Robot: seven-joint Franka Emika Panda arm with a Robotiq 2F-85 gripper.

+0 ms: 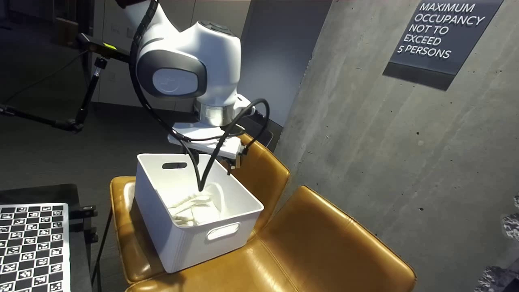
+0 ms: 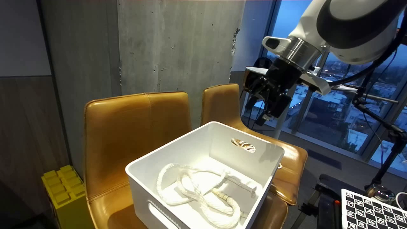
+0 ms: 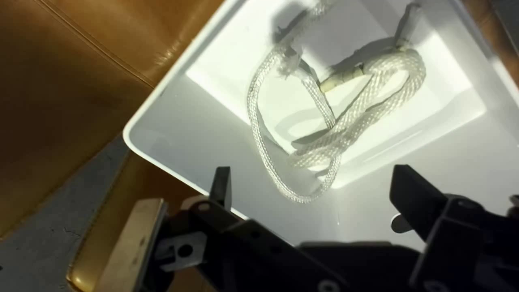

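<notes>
Coils of white rope lie on the floor of a white bin. In the wrist view the rope makes a thick folded loop and a thinner loop, with a frayed part and a taped yellowish piece. My gripper stands open, its two black fingers wide apart and nothing between them. From exterior view 2, the gripper hangs above the bin's far rim, clear of the rope. In exterior view 1, cables and the bin's wall partly hide the fingers, and the rope rests low inside.
The bin sits on tan leather chairs against a concrete wall. More white rope shows through the bin's handle hole, on the chair behind. A checkered board stands at the left, near a camera arm.
</notes>
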